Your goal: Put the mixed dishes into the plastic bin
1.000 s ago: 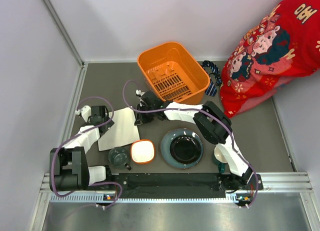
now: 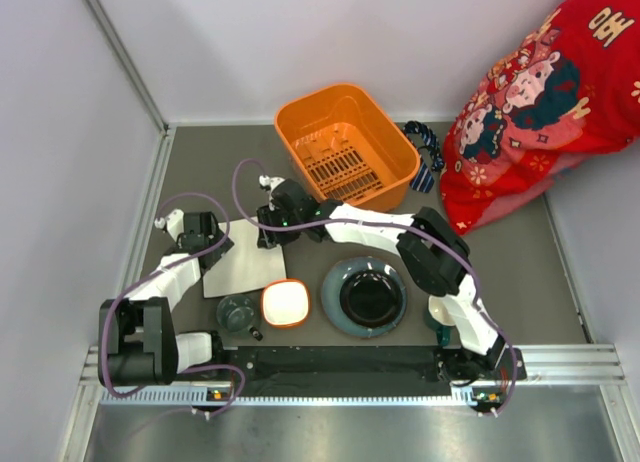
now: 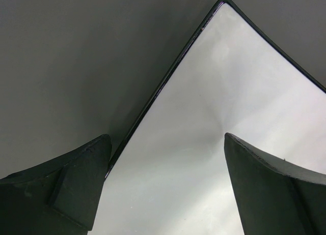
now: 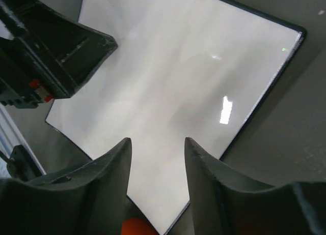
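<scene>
A white square board (image 2: 240,262) with a dark edge lies at the left of the counter. My left gripper is open over its corner, one finger beside the dark rim. My right gripper hovers over the board's right part, fingertips apart with nothing visible between them. In the top view a glass dish (image 2: 237,312), an orange-rimmed white dish (image 2: 285,303), and a blue plate (image 2: 337,312) with a black plate (image 2: 370,297) on it lie along the front. The orange plastic bin (image 2: 340,132) at the back looks empty.
A red patterned bag (image 2: 520,112) fills the back right. A dark striped cloth (image 2: 423,172) lies beside the bin. A white cup (image 2: 439,310) stands partly hidden by the right arm. The right side of the counter is fairly clear.
My right gripper has moved up and a little left over the board. The board has shifted slightly to the right. The left arm has hardly moved.
</scene>
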